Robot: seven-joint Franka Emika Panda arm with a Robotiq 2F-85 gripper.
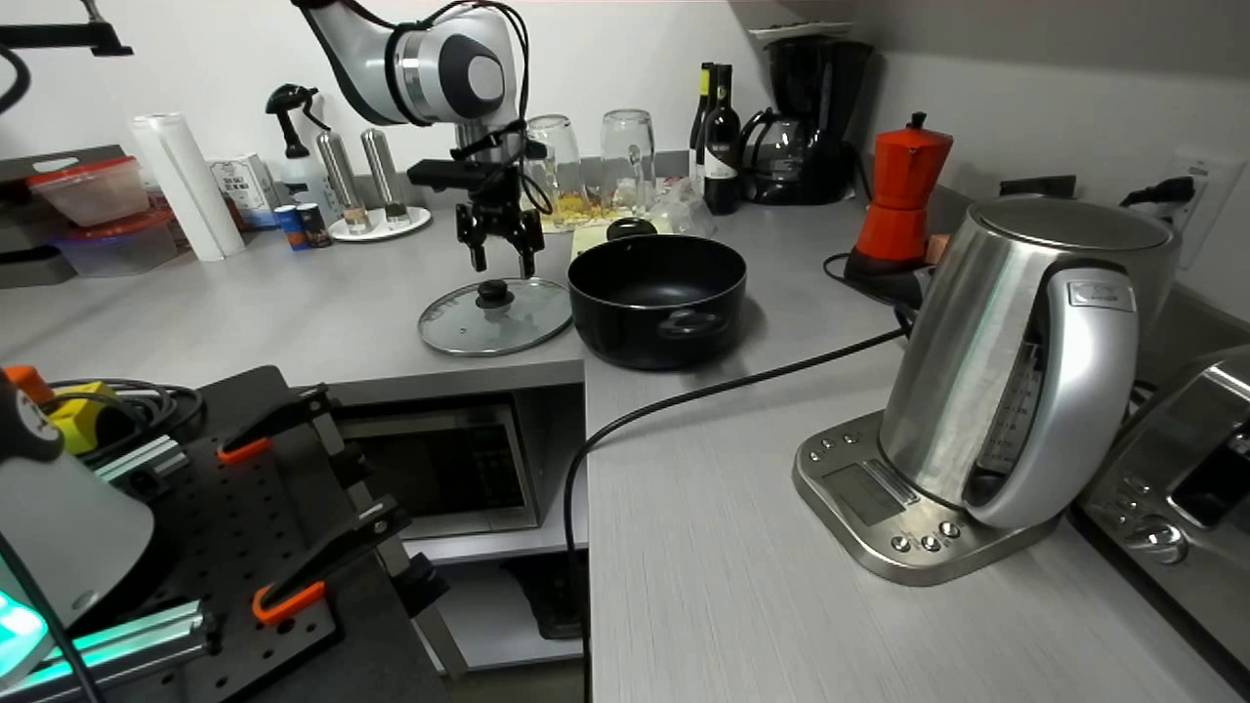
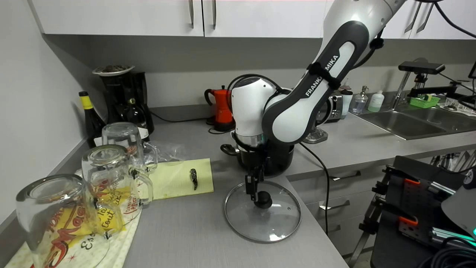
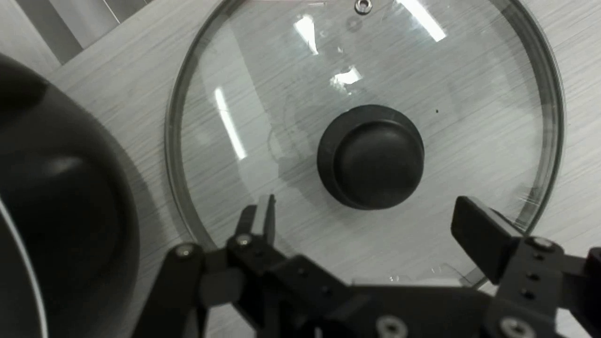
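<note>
A round glass lid (image 1: 451,324) with a black knob (image 3: 378,164) lies flat on the counter, knob up. My gripper (image 1: 504,265) is just above it, pointing down, its fingers apart and empty. In the wrist view the fingers (image 3: 477,236) stand wide to either side of the lid's lower part, and the knob shows beyond them, centred between but not enclosed. Beside the lid stands an uncovered black pot (image 1: 656,316); part of it shows at the left of the wrist view. In exterior view 2 my arm hides much of the pot.
Upside-down glass mugs (image 2: 107,174) and a yellow cloth (image 2: 180,178) with a small dark object on it lie behind the lid. A black cable (image 1: 703,396) crosses the counter in front of the pot. The kettle (image 1: 996,351) stands far right. Counter left of the lid is clear.
</note>
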